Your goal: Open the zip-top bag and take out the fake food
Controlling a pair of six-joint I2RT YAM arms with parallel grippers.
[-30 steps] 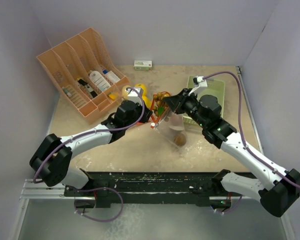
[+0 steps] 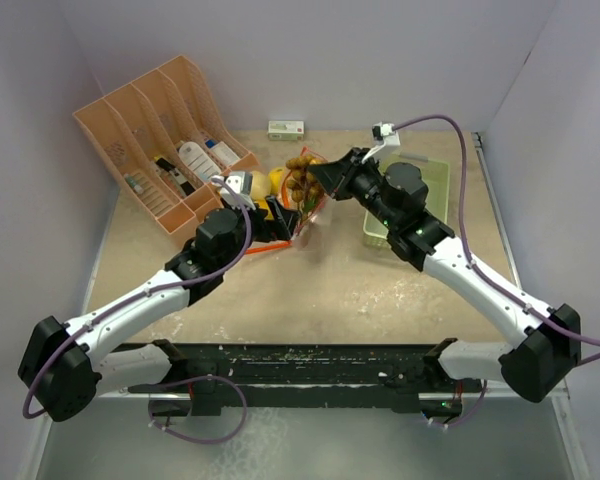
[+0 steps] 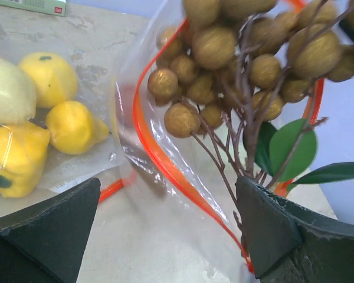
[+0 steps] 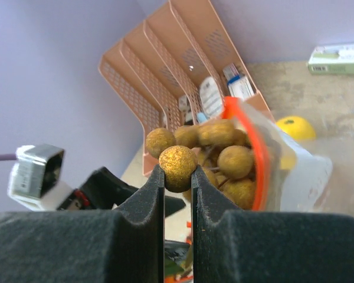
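Observation:
My left gripper stands open at the zip top bag (image 3: 159, 159) with its orange-red zip edge; the bunch of brown fake fruit on branches (image 3: 259, 71) with green leaves rises out of or inside it, I cannot tell which. My right gripper (image 2: 322, 172) is at the top of that bunch; in the right wrist view (image 4: 177, 174) a brown ball sits at its fingertips, and whether it is held is unclear. Yellow fake fruit (image 3: 71, 127) in clear plastic lies to the left.
A peach divided organizer (image 2: 130, 120) with bottles stands back left, a small box (image 2: 286, 130) at the back, and a pale green bin (image 2: 430, 190) at the right, partly behind my right arm. The front of the table is clear.
My left gripper has moved left and stands open; my right gripper has moved up toward the back left, and the bag with the brown bunch has shifted the same way.

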